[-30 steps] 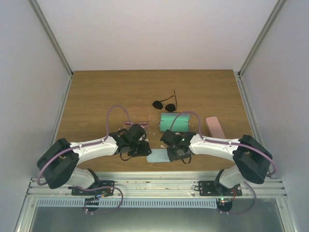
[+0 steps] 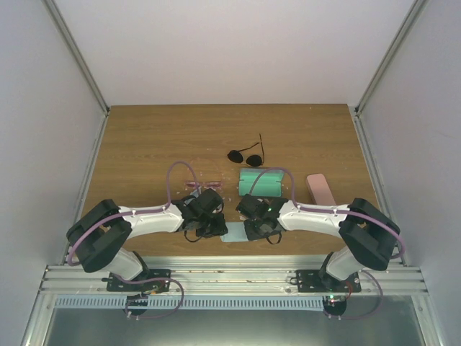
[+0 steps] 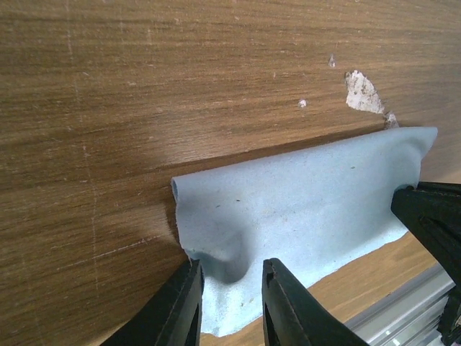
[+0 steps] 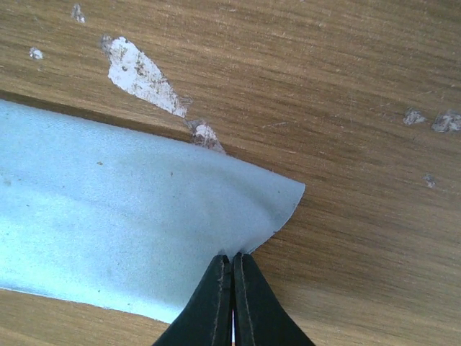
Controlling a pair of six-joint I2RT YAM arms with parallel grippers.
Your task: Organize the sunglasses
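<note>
Black sunglasses (image 2: 253, 160) lie on the table with their arms unfolded, behind the teal case (image 2: 261, 183). A folded pale blue cloth (image 3: 288, 209) lies flat near the front edge. At its right end my right gripper is shut, with the cloth's edge pinched and creased between its fingertips. My left gripper stands open over the cloth's left end, its fingers low on either side of part of it. In the top view both grippers' tips are mostly hidden under the wrists.
A pink case (image 2: 320, 189) lies to the right, close to the right arm. Pinkish glasses (image 2: 204, 184) lie behind the left gripper, partly covered by its cable. The back of the table (image 2: 158, 133) is bare.
Both grippers have come down and inward onto the cloth's ends.
</note>
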